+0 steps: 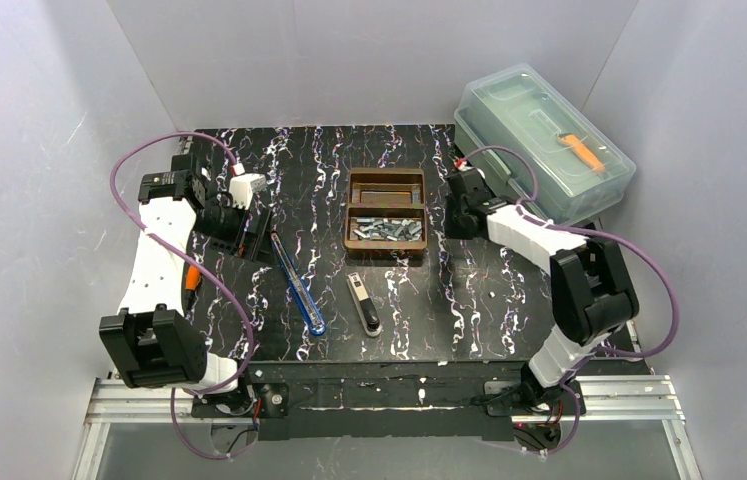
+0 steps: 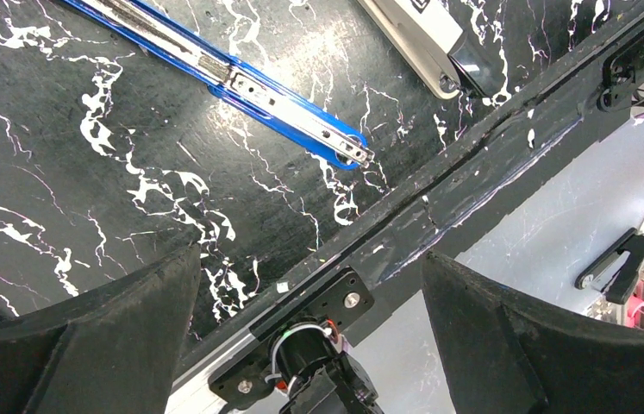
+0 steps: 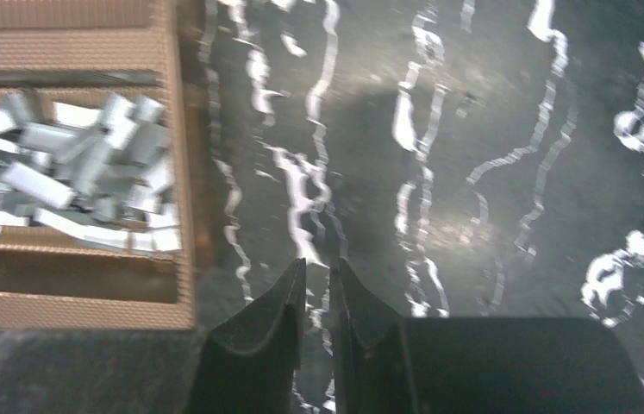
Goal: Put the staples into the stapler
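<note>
The brown two-part box (image 1: 386,190) stands mid-table, with grey staple pieces (image 1: 389,229) in its front compartment and the rear one nearly empty. A long blue stapler (image 1: 299,285), seemingly opened out flat with its metal channel (image 2: 292,115) showing, lies to the left. Over its far end my left gripper (image 1: 257,240) is held wide open and empty. To the right of the box, apart from it, is my right gripper; its fingers are almost together, only a thin slit of table showing between them. No staple can be made out there.
A beige and black stapler (image 1: 364,304) lies in front of the box. At the back right is a clear lidded bin (image 1: 539,140) with an orange-handled tool. Bare tabletop (image 1: 479,300) lies at front right.
</note>
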